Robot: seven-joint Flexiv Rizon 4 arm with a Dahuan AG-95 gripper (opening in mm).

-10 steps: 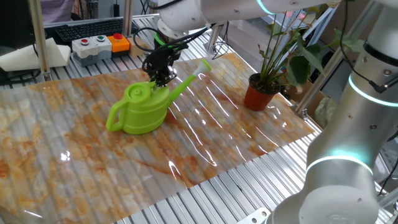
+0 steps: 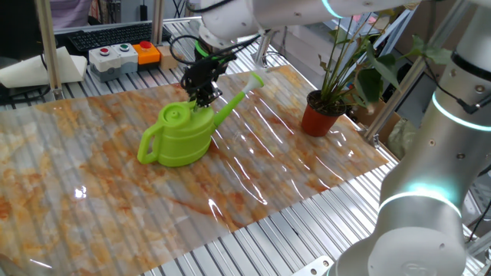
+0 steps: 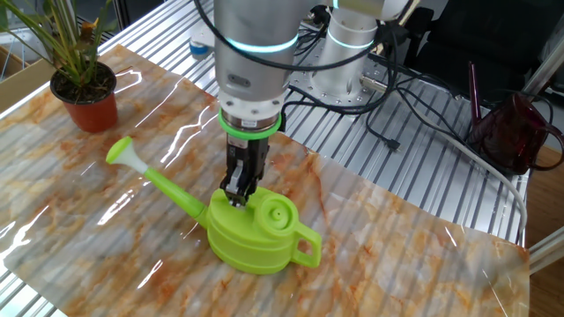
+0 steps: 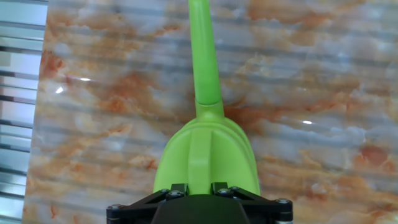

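Note:
A bright green watering can [image 2: 180, 138] is upright on or just above the marbled mat, its spout pointing toward the potted plant. In the second exterior view, my gripper [image 3: 236, 201] comes down from above onto the raised top strip, between spout and lid. From the wrist view, the strip of the can [image 4: 200, 155] runs between my black fingers, which sit close against both its sides, so the gripper is shut on it. The fingertips' lower ends are hidden. Whether the can's base touches the mat cannot be told.
A plant in a brown-red pot [image 2: 318, 115] stands near the mat's edge, beyond the spout. Button boxes [image 2: 115, 61] sit at the back left. A dark red watering can [image 3: 515, 132] stands off to the side. Much of the mat [image 2: 84, 199] is clear.
The green can and my gripper have shifted together slightly to the right in the first exterior view. The plant and boxes have stayed put.

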